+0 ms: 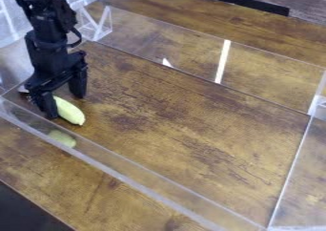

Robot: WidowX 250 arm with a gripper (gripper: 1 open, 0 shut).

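My black gripper (pixel 61 95) is open at the left end of the clear-walled enclosure, low over the wooden floor, its fingers apart. A pale yellow-green elongated object (pixel 69 112), banana-like, lies on the floor just at the near finger, partly behind it. Whether the finger touches it cannot be told. Something light and small, partly hidden, lies left of it by the clear wall.
Clear walls (pixel 160 184) surround the wooden floor (pixel 192 130), which is free across the middle and right. A dark rectangular slot (pixel 247 3) is at the back, outside the enclosure.
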